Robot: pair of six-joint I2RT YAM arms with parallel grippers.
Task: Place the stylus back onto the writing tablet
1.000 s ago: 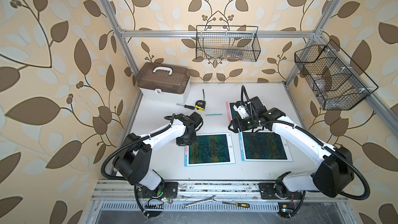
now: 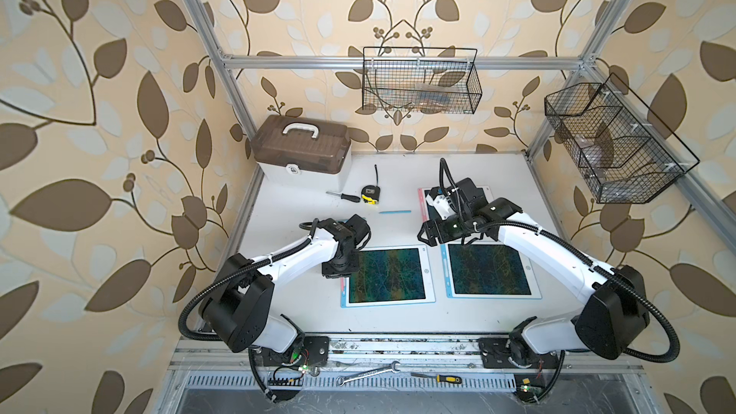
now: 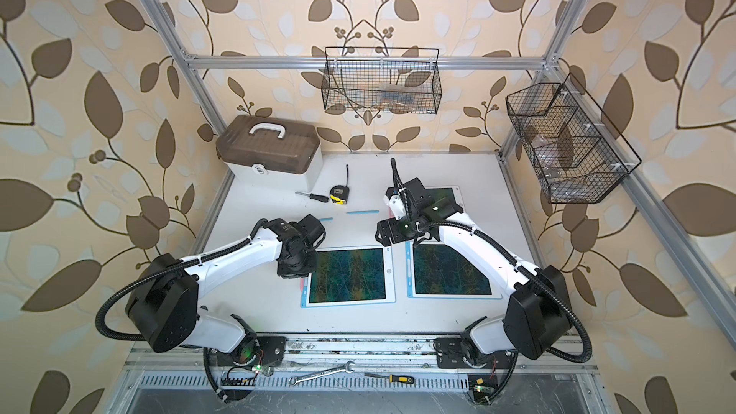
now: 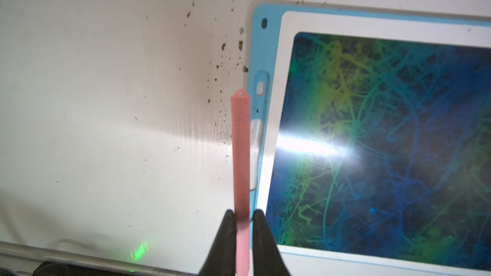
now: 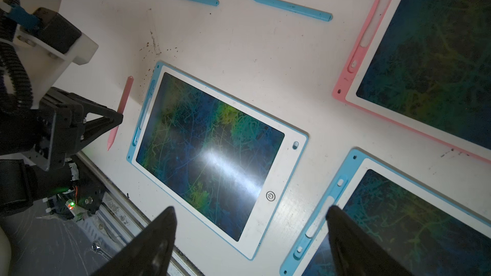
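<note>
A pink stylus is held upright in the image by my left gripper, shut on it beside the slotted left edge of the blue-rimmed left tablet. The right wrist view shows this stylus just left of that tablet. My right gripper hovers over the tablets, its blurred fingers apart and empty. Two blue styluses lie behind the left tablet. A pink-rimmed tablet and a second blue-rimmed tablet are at the right.
A tool box, screwdriver and tape measure occupy the back left. Wire baskets hang on the frame. Bare table lies left of the tablets.
The left gripper has shifted slightly left and toward the front. The right arm has moved a little left. The tablets have stayed put.
</note>
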